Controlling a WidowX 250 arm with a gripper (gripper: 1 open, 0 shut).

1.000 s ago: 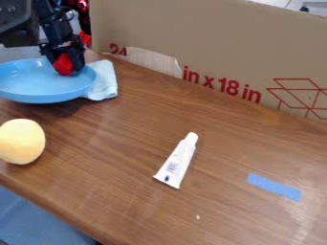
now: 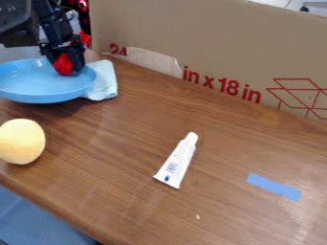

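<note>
My gripper (image 2: 61,53) is at the upper left, shut on a red object (image 2: 64,65) held low over the back of a blue plate (image 2: 38,93). Whether the red object touches the plate is hard to tell. A pale cloth (image 2: 102,81) lies beside and partly under the plate.
A pale yellow round object (image 2: 21,142) sits at the front left. A white tube (image 2: 177,161) lies at the middle right of the wooden table (image 2: 153,120), near a strip of blue tape (image 2: 273,188). A cardboard box (image 2: 217,48) walls the back.
</note>
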